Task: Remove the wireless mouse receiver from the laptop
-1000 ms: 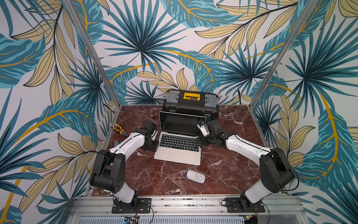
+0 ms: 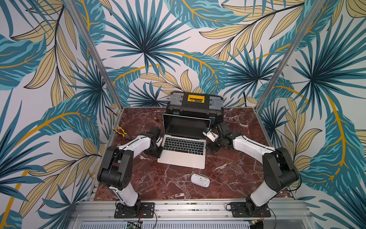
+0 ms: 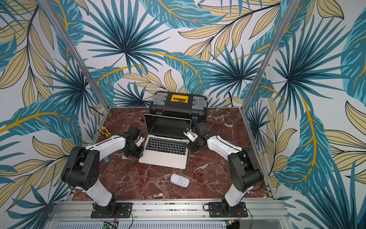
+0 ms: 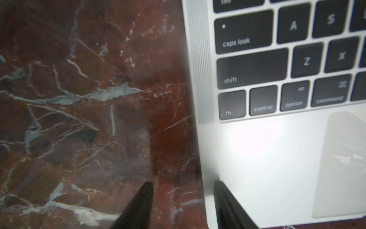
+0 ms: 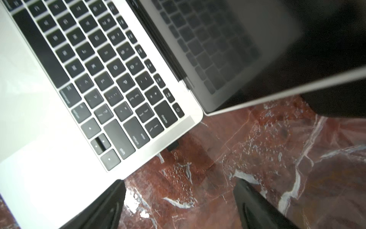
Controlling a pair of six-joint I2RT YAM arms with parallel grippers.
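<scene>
The silver laptop [image 2: 183, 156] stands unfolded mid-table, its dark screen [image 2: 186, 126] raised. From its right side edge pokes a small black receiver [image 5: 172, 145], seen in the right wrist view. My right gripper is open beside that edge, fingers apart, with bare table between them and the receiver ahead of the gap. At the laptop's left front edge, my left gripper has its fingers apart, one over the table and one at the laptop's border. Nothing is gripped there, and whether it touches the laptop I cannot tell.
A white mouse [image 2: 200, 180] lies in front of the laptop. Behind the screen stands a black toolbox [image 2: 195, 104]. Yellow-handled pliers [image 2: 121, 132] rest at the left table edge. The front corners of the table are clear.
My right gripper has shifted slightly right, away from the keyboard's edge. The left arm has changed pose, its gripper moving down and a little toward the front. The laptop stays put.
</scene>
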